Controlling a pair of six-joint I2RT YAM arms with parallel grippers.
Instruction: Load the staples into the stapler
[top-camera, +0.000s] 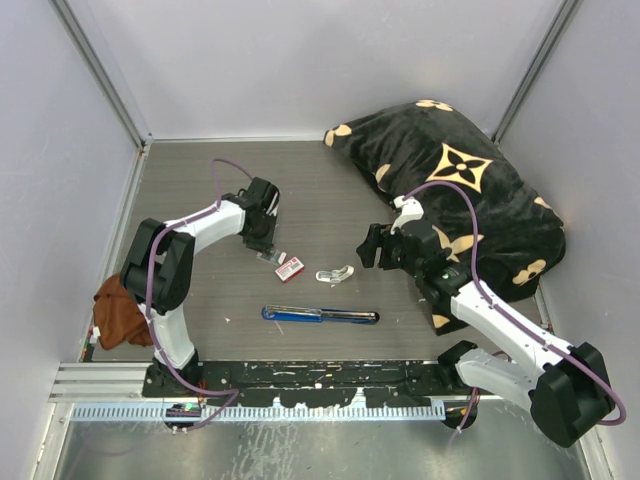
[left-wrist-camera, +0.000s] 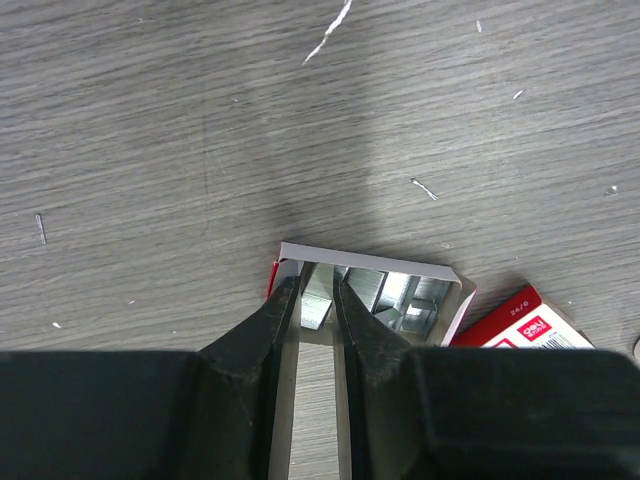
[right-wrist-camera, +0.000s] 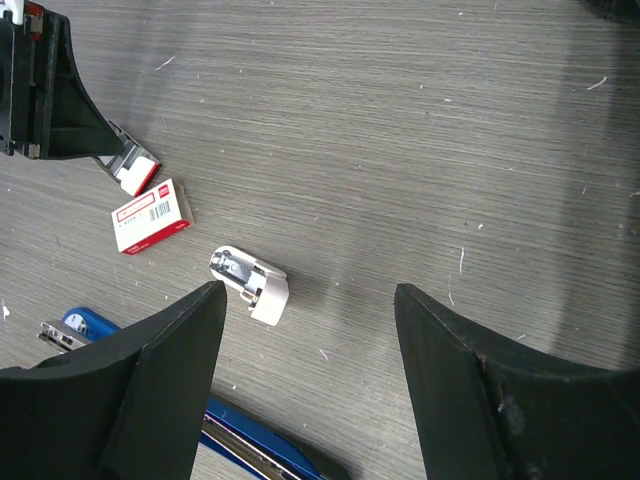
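Note:
An open staple tray holding several silver staple strips lies under my left gripper. The left fingers reach into it and stand a narrow gap apart, around one staple strip; whether they grip it is hard to tell. The blue stapler lies lengthwise on the front part of the table, its metal channel showing in the top view. Over the table to the right, my right gripper is open and empty.
A red and white staple box lies right beside the tray. Near the stapler sits a small white and silver object. A dark patterned cushion fills the back right, and a brown cloth lies at left. The back middle is free.

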